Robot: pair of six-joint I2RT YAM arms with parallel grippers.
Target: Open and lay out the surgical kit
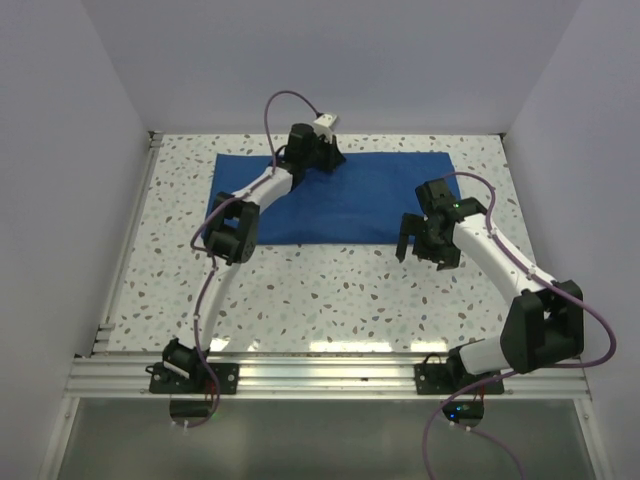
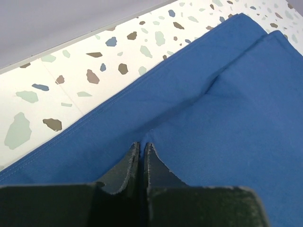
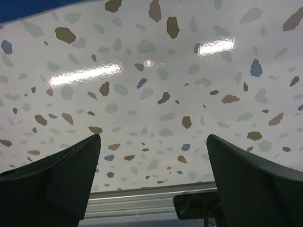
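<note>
A blue cloth [image 1: 330, 215] lies spread across the back of the speckled table. In the left wrist view its folded layer [image 2: 236, 127] runs beside a flat border strip near the back edge. My left gripper is shut on a pinch of this layer, its fingertips meeting at the fold line. From above, the left gripper [image 1: 338, 160] is at the cloth's back middle. My right gripper is wide open over bare table in front of the cloth's right part, nothing between its fingers.
Bare speckled table [image 1: 320, 295] fills the front half, clear of objects. Grey walls [image 1: 330, 70] stand close behind and at both sides. A metal rail [image 1: 320, 370] runs along the front edge, with black mounts on it.
</note>
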